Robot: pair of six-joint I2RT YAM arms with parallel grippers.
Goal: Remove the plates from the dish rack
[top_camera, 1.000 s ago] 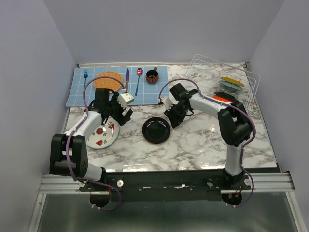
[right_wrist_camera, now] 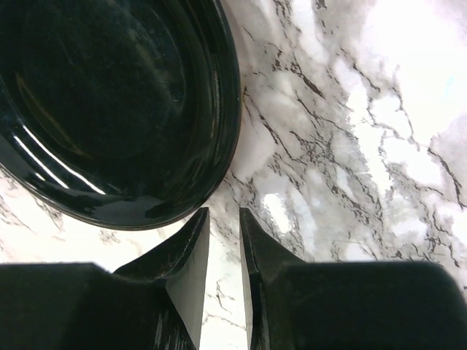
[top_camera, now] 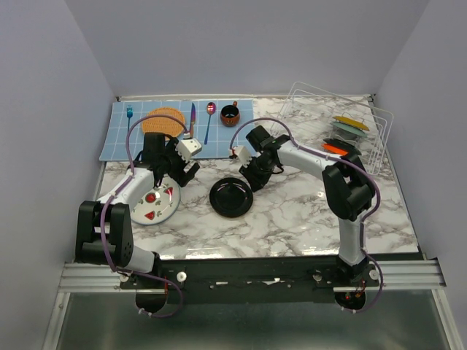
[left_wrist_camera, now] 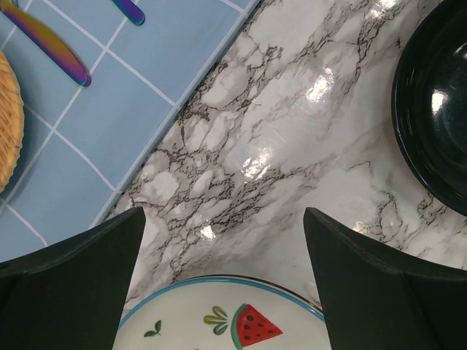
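A black plate (top_camera: 230, 197) lies flat on the marble counter, with my right gripper at its right edge, fingers slightly apart, nothing visible between them. My left gripper is open above bare counter, just beyond the edge of a white plate with watermelon pieces (top_camera: 155, 211), which lies at the left. The dish rack (top_camera: 379, 117) at the back right holds several coloured plates, among them a yellow one (top_camera: 350, 121).
A blue tiled mat (top_camera: 117, 138) along the back holds a woven mat (top_camera: 163, 119), a mug (top_camera: 230, 114) and utensils. The front middle and right of the counter are clear.
The black plate has shifted slightly to the left, and my right gripper has moved left with it. The left arm looks almost still.
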